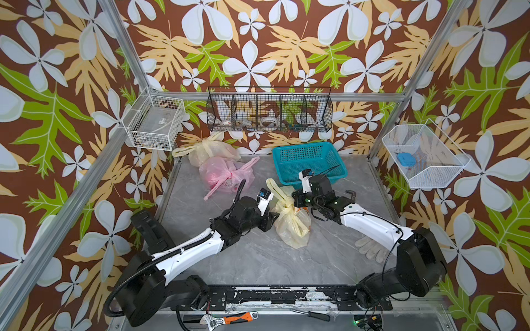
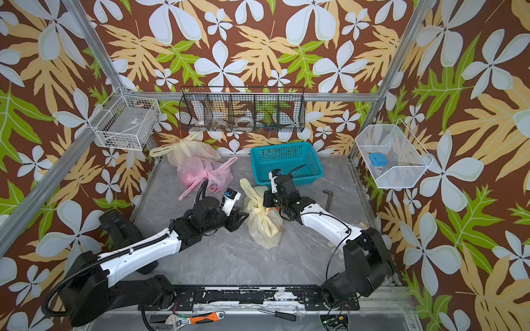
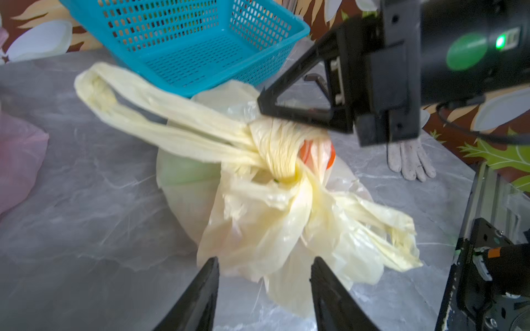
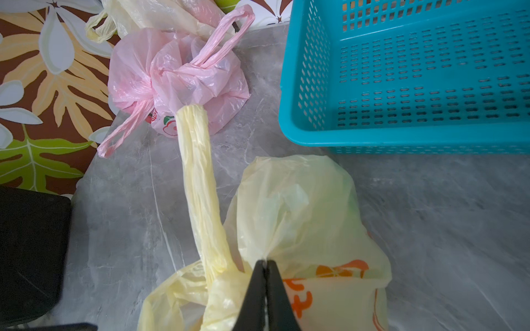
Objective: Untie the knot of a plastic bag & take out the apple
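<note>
The pale yellow plastic bag rests on the grey table between my two grippers. In the left wrist view the bag's gathered knot is in the middle, one long loop reaching left and a loose end right. My left gripper stands open in front of the bag, its fingers apart with nothing held. My right gripper is shut, and thin plastic draws into its fingertips beside the knot. A greenish tint shows through the bag; no apple can be made out clearly.
A teal basket stands directly behind the bag. Pink and pale bags lie at the back left. A glove is at the right. The front middle of the table is clear.
</note>
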